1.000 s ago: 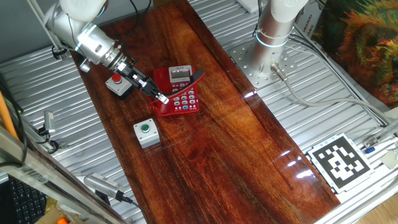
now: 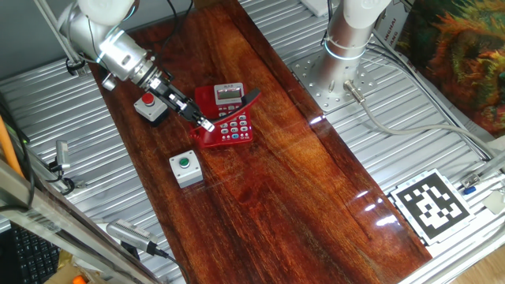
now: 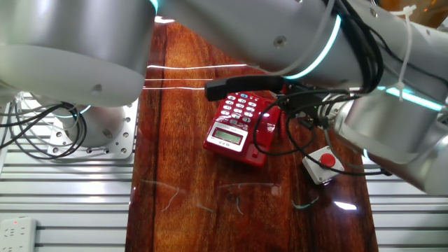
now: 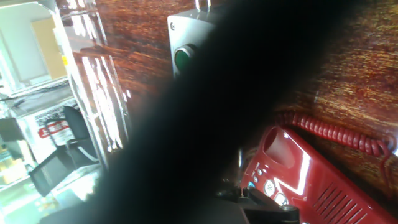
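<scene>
A red desk phone [image 2: 235,136] with a grey display and white keys lies on the wooden table. Its handset [image 2: 248,101] is off the cradle and held above the base, slanting across it. My gripper [image 2: 207,124] is shut on the handset near its left part. In exterior view 2 the dark handset [image 3: 241,85] passes over the keypad end of the phone [image 3: 234,133]; the arm hides the grip there. A blurred black handset [image 4: 205,106] fills the middle of the wrist view, with the bare cradle of the phone [image 4: 305,168] below right.
A box with a green button [image 2: 185,164] and one with a red button [image 2: 149,101] stand along the left table edge. A coiled red cord [image 4: 329,129] runs beside the phone. The table's lower half is clear.
</scene>
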